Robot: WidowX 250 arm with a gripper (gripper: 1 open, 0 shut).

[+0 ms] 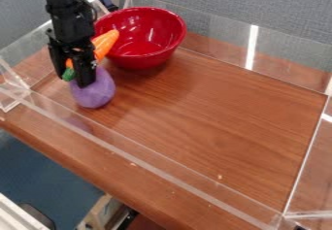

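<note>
My black gripper [78,61] hangs at the left, low over a purple round object [93,90], its dark fingers around that object's upper part. An orange carrot [105,41] with a green end lies behind the fingers, partly hidden by them. A red bowl [146,35] stands just behind and to the right. Whether the fingers are closed on anything is hard to make out.
The wooden table [215,127] is bare across the middle and right. Clear low walls [259,48] run round its edges. A grey-blue floor shows at the lower left.
</note>
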